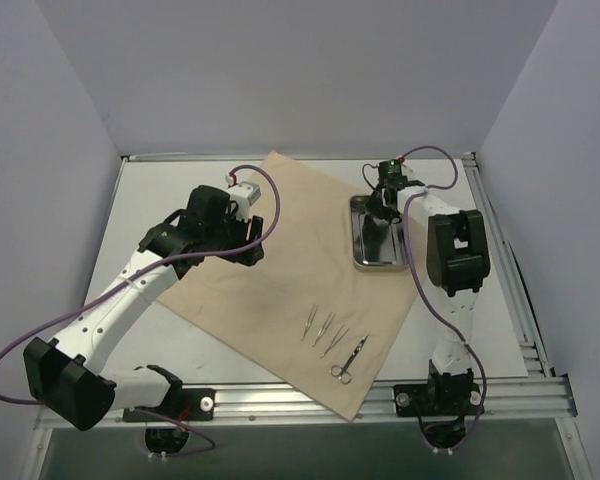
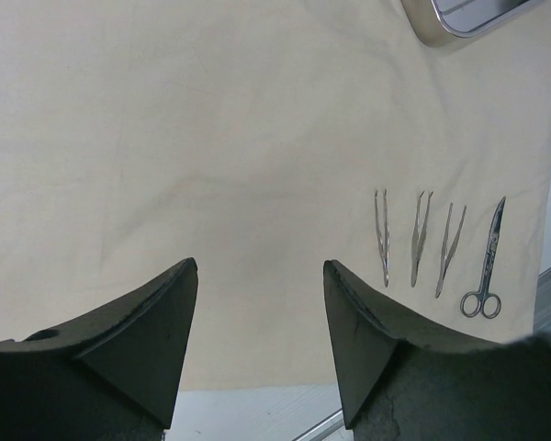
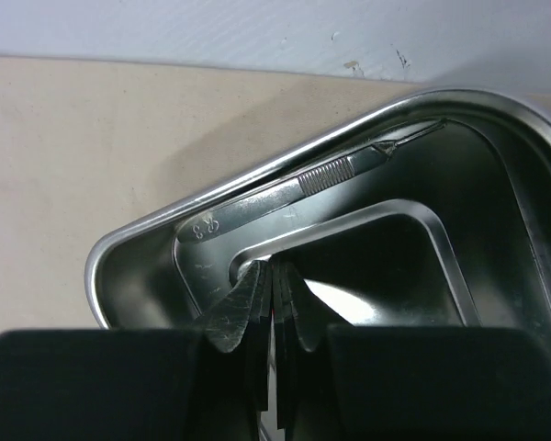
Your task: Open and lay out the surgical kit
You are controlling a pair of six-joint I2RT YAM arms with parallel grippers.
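Observation:
My right gripper point(image 1: 380, 208) is shut, with nothing visible between its fingers, inside the steel tray point(image 1: 378, 262). In the right wrist view, a ribbed instrument with a thin tip point(image 3: 271, 197) lies along the tray's side, above the fingertips point(image 3: 271, 266). On the beige cloth point(image 1: 250, 310) three tweezer-like instruments point(image 2: 382, 239) and scissors point(image 2: 482, 294) are laid side by side at the front right. My left gripper point(image 1: 248, 240) stands open above the left part of the cloth, nothing between its fingers.
The white tabletop point(image 1: 130, 230) shows around the cloth, with a metal rail along its edges. The middle and left of the cloth are bare.

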